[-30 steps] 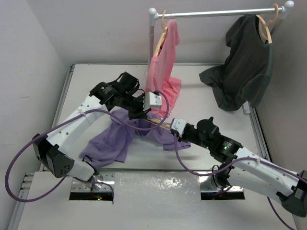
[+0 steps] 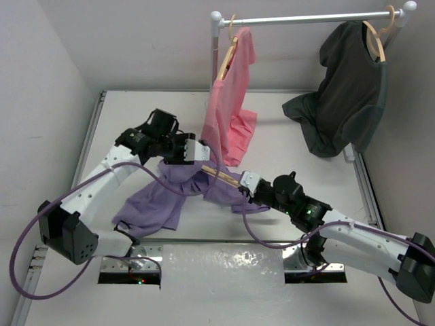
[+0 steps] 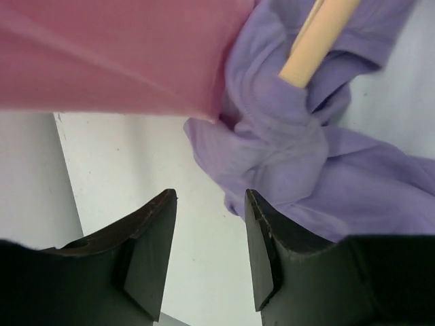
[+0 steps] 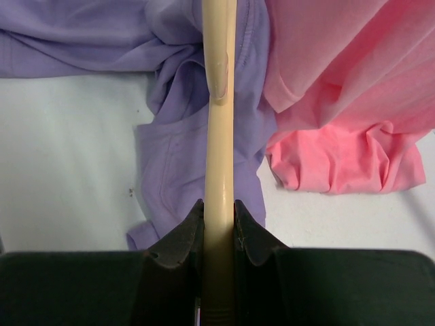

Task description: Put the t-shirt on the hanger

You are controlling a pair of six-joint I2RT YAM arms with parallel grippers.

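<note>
The purple t-shirt [image 2: 153, 207] lies crumpled on the table, stretching under both arms. A wooden hanger [image 2: 221, 176] is held above it, its far end just clear of my left gripper in the top view. My right gripper is shut on the hanger, with the wood between its fingers. In the left wrist view, my left gripper stands open with nothing between its fingertips. It is apart from both the t-shirt [image 3: 272, 153] and the hanger's wooden end [image 3: 316, 47], which is over the purple t-shirt.
A pink shirt [image 2: 230, 102] hangs from the rack bar [image 2: 306, 18] close behind my left gripper, its hem near the hanger. A dark shirt [image 2: 346, 88] hangs at the right. Bare table [image 2: 136, 122] shows at the back left.
My left gripper has moved left, away from the hanger, after being close over it. The right gripper and the hanger have shifted slightly left too. The t-shirt on the table looks nearly unchanged.
</note>
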